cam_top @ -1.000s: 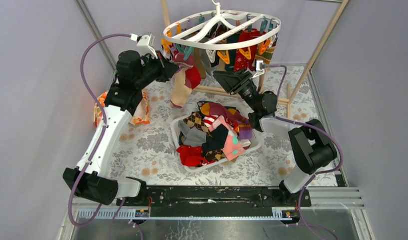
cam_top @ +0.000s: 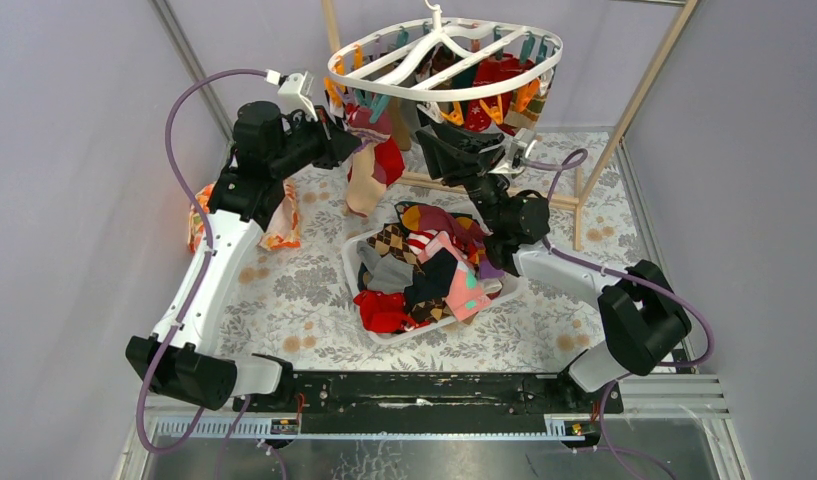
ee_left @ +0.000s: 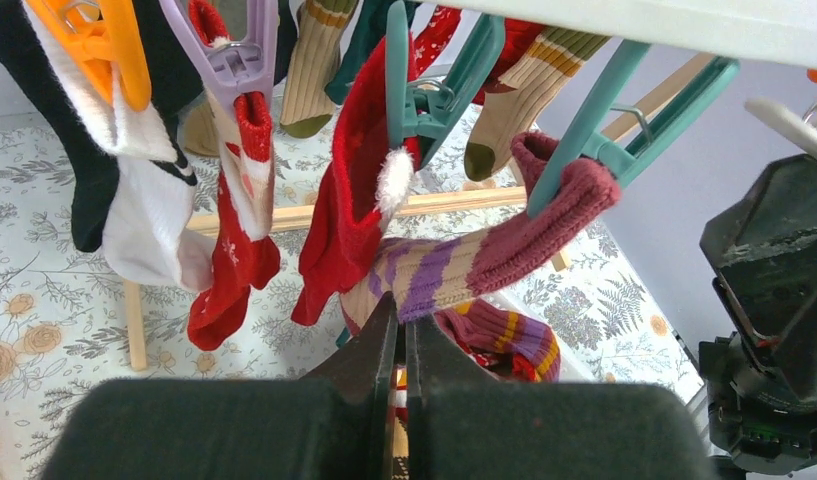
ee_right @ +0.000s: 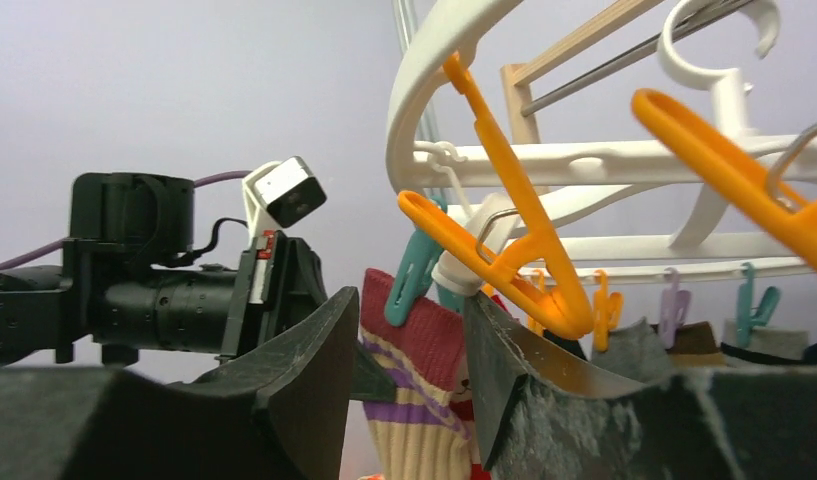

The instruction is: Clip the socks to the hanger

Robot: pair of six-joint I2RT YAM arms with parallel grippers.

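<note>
The white round hanger (cam_top: 444, 92) carries several socks on coloured clips. My left gripper is shut on a striped pink, cream and purple sock (ee_left: 439, 275), whose cuff sits at a teal clip (ee_left: 574, 130); whether the clip grips it cannot be told. In the right wrist view that sock (ee_right: 409, 420) hangs below a teal clip (ee_right: 412, 275), beside the left gripper. My right gripper is partly open at the hanger's front, with orange clips (ee_right: 524, 220) above its fingers and the striped sock visible through the gap between them.
A white bin (cam_top: 349, 265) of loose socks stands below the hanger. A wooden stand (cam_top: 652, 62) rises behind at the right. An orange bag (cam_top: 284, 230) lies at the left. The floor to either side of the bin is clear.
My right gripper has risen toward the hanger's front and turned slightly, while the arm's elbow has shifted toward the lower right. My left arm has barely moved, still holding the sock by the teal clips.
</note>
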